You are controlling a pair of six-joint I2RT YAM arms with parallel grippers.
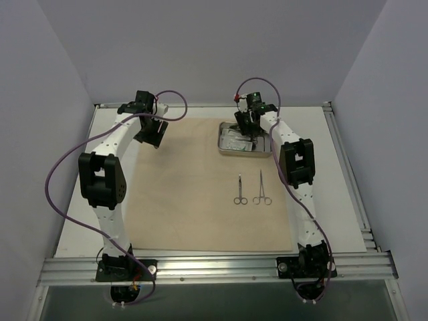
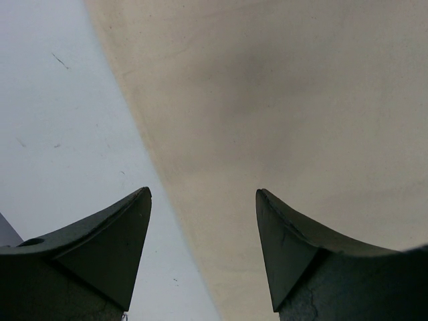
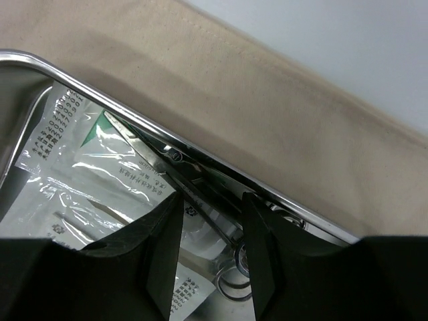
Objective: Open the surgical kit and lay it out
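Observation:
The steel tray [image 1: 227, 152] sits at the back right of the beige cloth, holding sealed packets [image 3: 120, 187] and several metal instruments [image 3: 144, 150]. My right gripper is down at the tray's far edge, part open over the instruments' shanks and rings; whether it touches them is unclear. Scissors [image 1: 240, 190] and a long clamp-like instrument [image 1: 261, 190] lie side by side on the cloth in front of the tray. My left gripper is open above the cloth's left edge, nothing between its fingers.
The cloth [image 1: 187, 207] is bare across its middle and left. A white table surface [image 1: 334, 207] borders it, with grey walls around.

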